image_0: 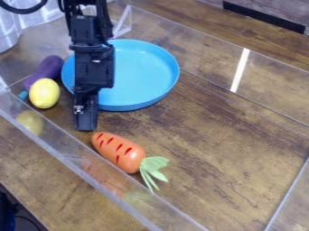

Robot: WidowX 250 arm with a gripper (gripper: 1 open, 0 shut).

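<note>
My black gripper [85, 119] points down at the front left edge of a blue plate [144, 74], just behind a toy carrot [121, 151] with green leaves. I cannot see whether anything sits between its fingers. A yellow egg-shaped toy [45, 93] lies left of the gripper, with a purple toy [46, 70] behind it.
Clear plastic walls border the wooden surface [218, 144], the near left one running close beside the toys and gripper. The right half of the surface is bare apart from a white strip [239, 69].
</note>
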